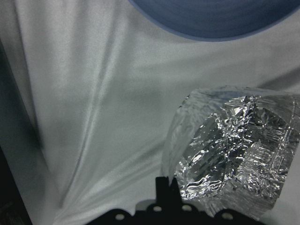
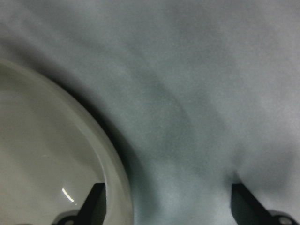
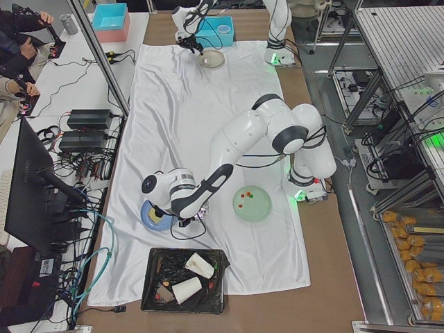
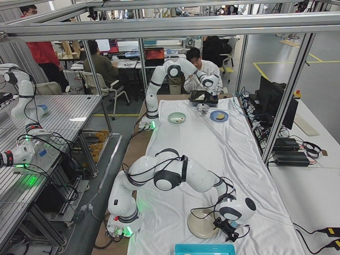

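Note:
My left gripper is at the near end of the cloth with its dark fingertips close together at the edge of a crinkled foil container [image 1: 229,150]; whether it grips it I cannot tell. A blue plate [image 1: 215,28] with a yellow item lies beside it. My right gripper stands open low over the cloth at the far end, one finger just inside the rim of a cream plate [image 2: 119,173], the other over cloth.
A green plate [image 3: 252,211] with small red bits lies to one side. A black lined tray [image 3: 149,298] holds white cylindrical items. A blue bin [image 4: 204,248] stands beyond the cream plate. The middle of the cloth is clear.

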